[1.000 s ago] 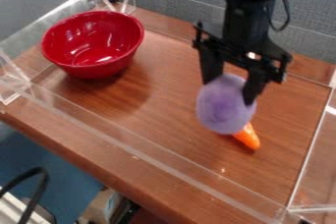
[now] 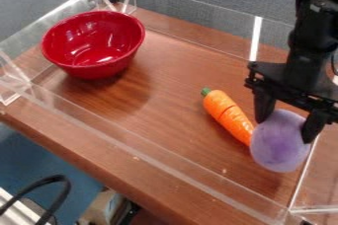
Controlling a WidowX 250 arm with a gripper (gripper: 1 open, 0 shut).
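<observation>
My black gripper (image 2: 286, 111) is at the right side of the table, its fingers around the top of a purple round object (image 2: 278, 146), apparently shut on it. An orange carrot (image 2: 227, 114) with a green tip lies on the wood just left of the purple object, now uncovered along most of its length. A red bowl (image 2: 93, 63) sits at the back left.
Clear low walls border the wooden table (image 2: 132, 140), close by the gripper on the right. The middle and front left of the table are clear. Dark cables hang at the lower left, off the table.
The arm has moved right and toward the front with the purple object, from over the carrot to the right of it, so more of the carrot shows.
</observation>
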